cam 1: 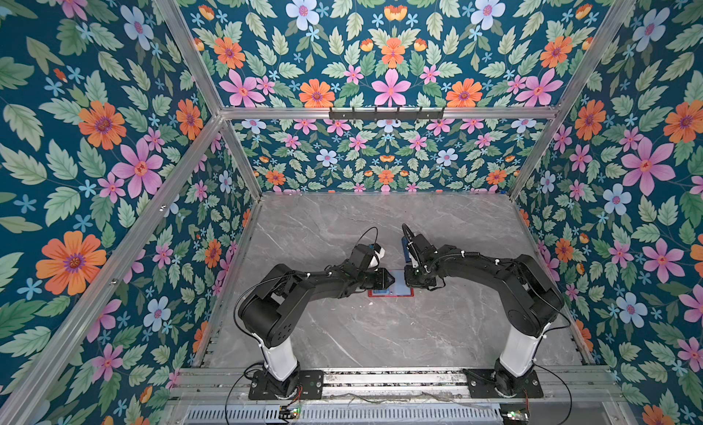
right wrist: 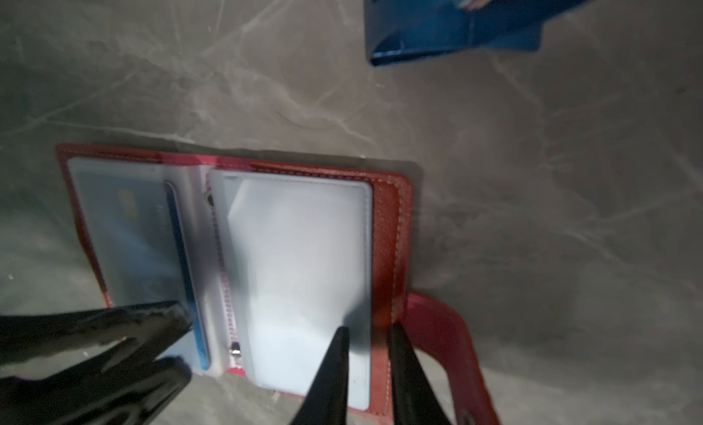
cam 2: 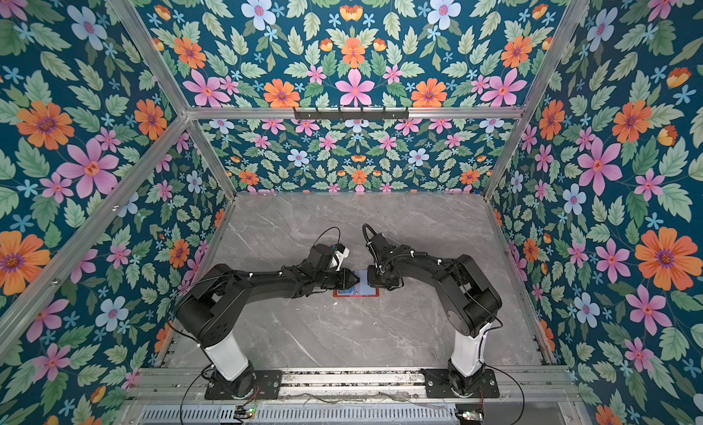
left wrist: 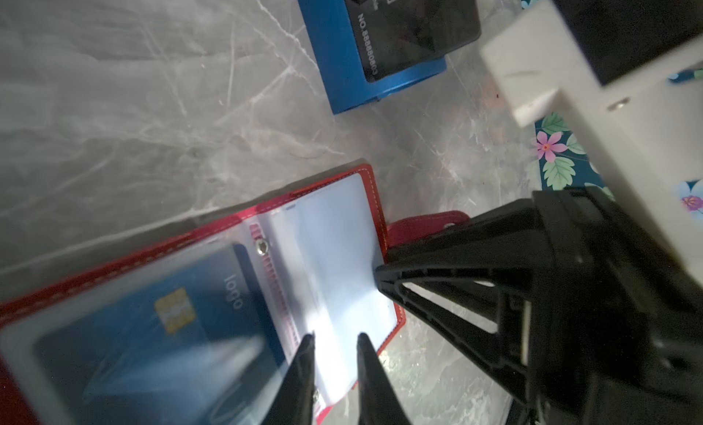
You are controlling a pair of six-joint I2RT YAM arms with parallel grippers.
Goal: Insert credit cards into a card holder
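The open red card holder (right wrist: 391,249) lies flat in the middle, white sleeve (right wrist: 293,271) on the right half, a blue card (left wrist: 183,344) under clear plastic on the left half. My left gripper hovers over the holder, narrowly open with nothing visible between its blurred fingertips. My right gripper is low at the holder's right edge, narrowly open; whether it touches the edge is unclear. A blue case (left wrist: 351,88) with a dark numbered card (left wrist: 410,29) on it lies behind the holder.
The grey marble surface (cam 1: 315,220) is clear around these things. Both arms meet closely over the holder, with flowered walls and metal rails around the workspace.
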